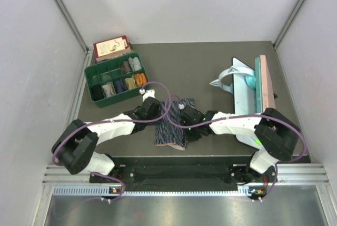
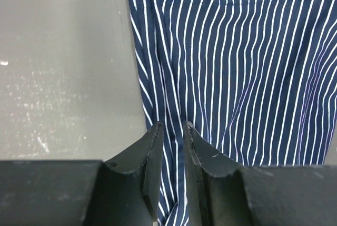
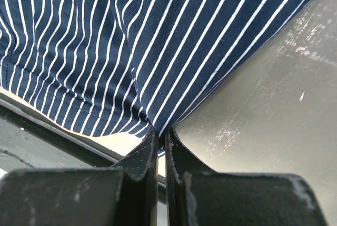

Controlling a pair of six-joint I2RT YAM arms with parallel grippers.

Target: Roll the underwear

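Note:
The navy underwear with white pinstripes (image 1: 171, 131) lies flattened on the grey table, with several lengthwise folds along its left side in the left wrist view. My left gripper is above that folded side; its fingertips are close together, and whether anything is between them is unclear. My right gripper is shut on a corner of the underwear at the near edge, where a pale band shows beside the cloth. Both arms partly hide the garment in the top view.
A green divided box (image 1: 92, 70) holding rolled cloths stands at the back left, with a book box (image 1: 110, 44) behind it. At the right stand a white board (image 1: 243, 102) and light-blue headphones (image 1: 227, 73). The table's front edge is close to the underwear.

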